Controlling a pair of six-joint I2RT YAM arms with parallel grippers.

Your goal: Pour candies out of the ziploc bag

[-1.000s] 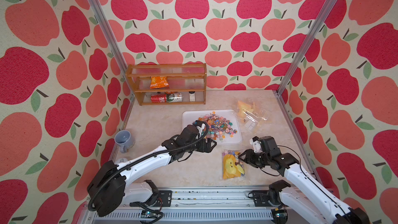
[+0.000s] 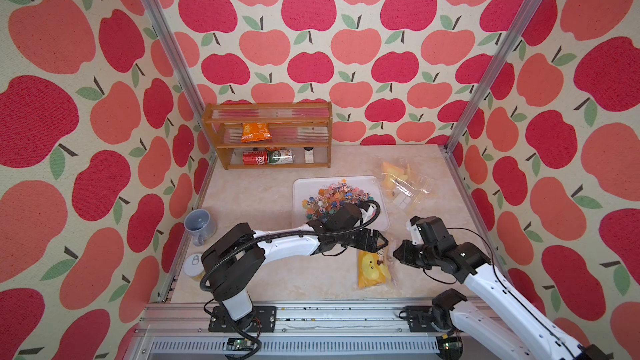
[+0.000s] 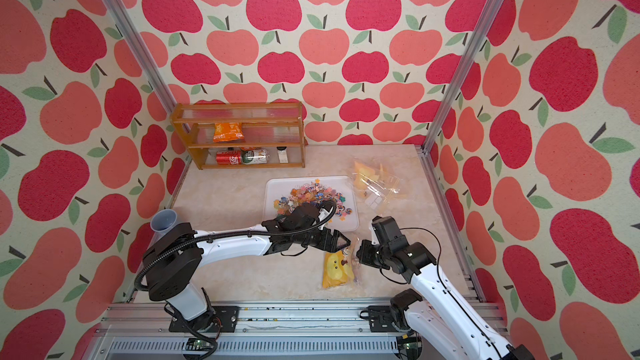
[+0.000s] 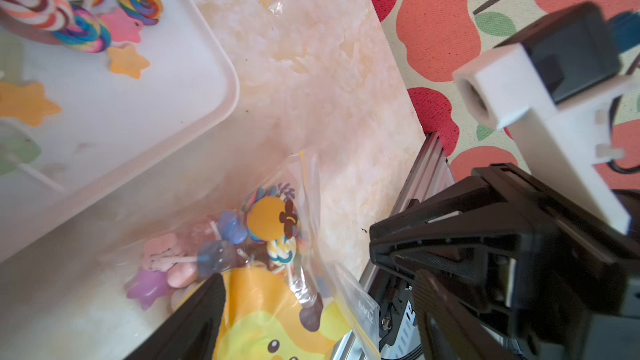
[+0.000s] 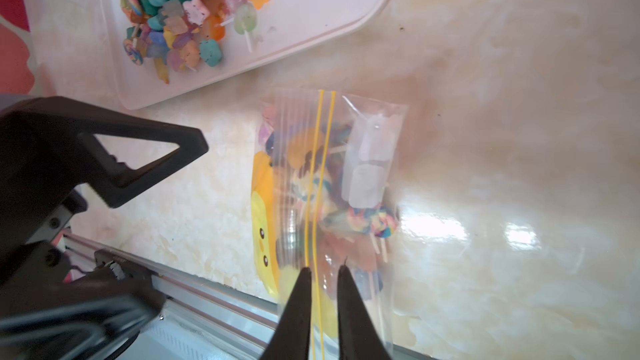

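Observation:
A ziploc bag [image 2: 373,269] with yellow chick print and colourful candies lies flat on the table near the front edge; its zip strip [image 5: 318,180] shows in the right wrist view. My left gripper [image 2: 373,241] hangs just above the bag's upper end, part open; no hold on the bag shows. My right gripper [image 2: 401,253] is beside the bag's right side, shut, its fingertips at the bottom of the right wrist view above the bag, with nothing visible held.
A white tray [image 3: 276,186] of candies sits behind the bag. Empty bags [image 3: 376,183] lie back right. A shelf [image 2: 266,126] stands at the back left, a mug [image 2: 200,225] at far left. The table right of the bag is fairly clear.
My left gripper has moved right from beside the tray to over the bag's upper end. My right gripper has shifted slightly right. The bag lies in about the same place.

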